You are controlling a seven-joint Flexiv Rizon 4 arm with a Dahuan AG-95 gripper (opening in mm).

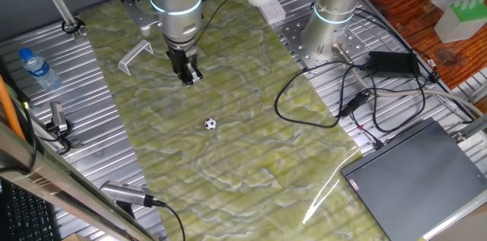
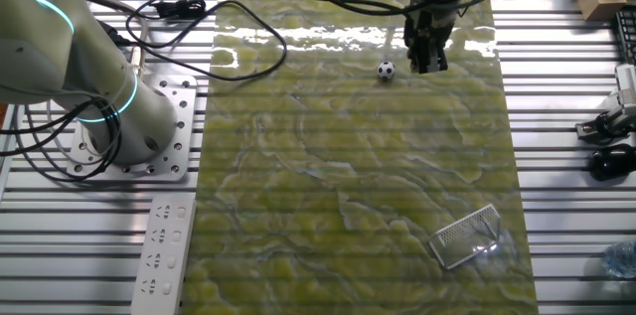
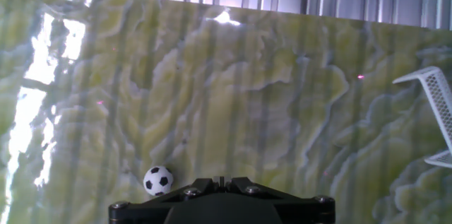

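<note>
A small black-and-white soccer ball point(image 1: 211, 124) rests on the green marbled mat point(image 1: 251, 157). Above the mat hangs my gripper point(image 1: 193, 80), apart from the ball. In the wrist view the ball point(image 3: 158, 181) lies just left of the gripper, whose fingers meet at the middle with nothing showing between them. A white mesh goal point(image 1: 135, 57) stands on the mat near its left edge; part of this goal point(image 3: 439, 107) shows at the right side of the wrist view. From the second exterior view, the ball point(image 2: 386, 71) appears beside the gripper point(image 2: 426, 65).
A black cable loop point(image 1: 285, 112) reaches over the mat's right edge, near a closed laptop point(image 1: 422, 180). To the left, off the mat, stand a water bottle point(image 1: 39, 69) and a metal-bodied device point(image 1: 125, 193). The mat around the ball is clear.
</note>
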